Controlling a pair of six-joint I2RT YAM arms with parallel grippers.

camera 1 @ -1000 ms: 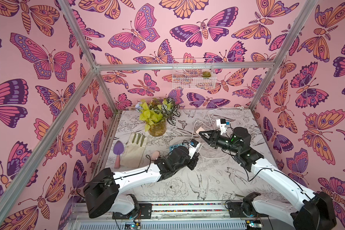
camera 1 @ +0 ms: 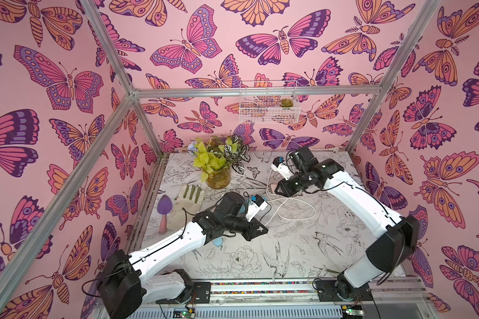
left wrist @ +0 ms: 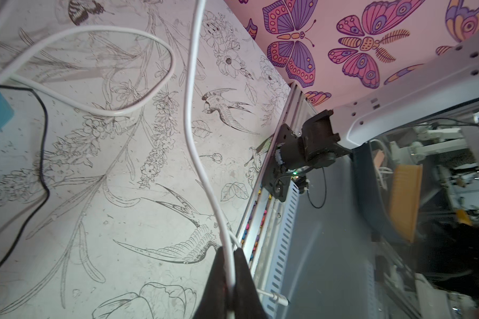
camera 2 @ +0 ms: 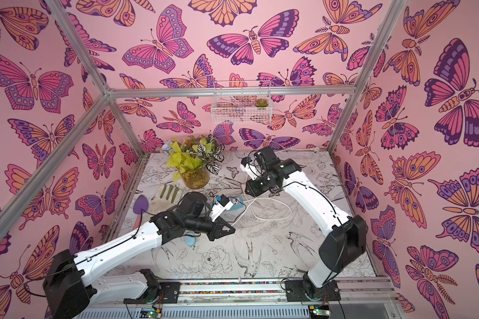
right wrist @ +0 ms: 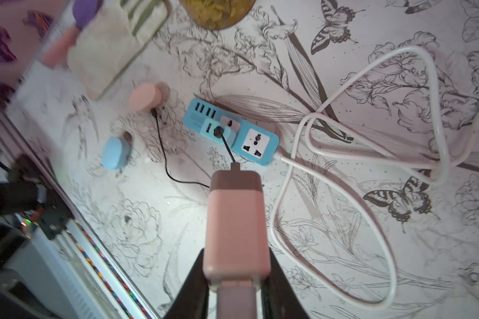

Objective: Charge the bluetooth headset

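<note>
My left gripper (camera 1: 258, 231) is shut, with a white cable (left wrist: 207, 186) running between its fingers. My right gripper (camera 1: 282, 188) is shut on a pink block (right wrist: 236, 228) with a small grey tip, held above the table. Below it, in the right wrist view, lies a light-blue power strip (right wrist: 197, 111) with a small block and black cord plugged in. A round pink item (right wrist: 143, 96) with a black cord and a round light-blue item (right wrist: 115, 153) lie left of the strip; I cannot tell which, if either, is the headset.
A leafy potted plant (camera 1: 218, 178) stands at the back left. A glove (camera 1: 183, 210) and a purple trowel (camera 1: 164, 207) lie at the left. White cable loops (right wrist: 383, 255) spread right of the strip. The table's front is mostly clear.
My right gripper has swung up and toward the back, its wrist tilting, with the pink block. My left gripper has moved left and a little toward the front.
</note>
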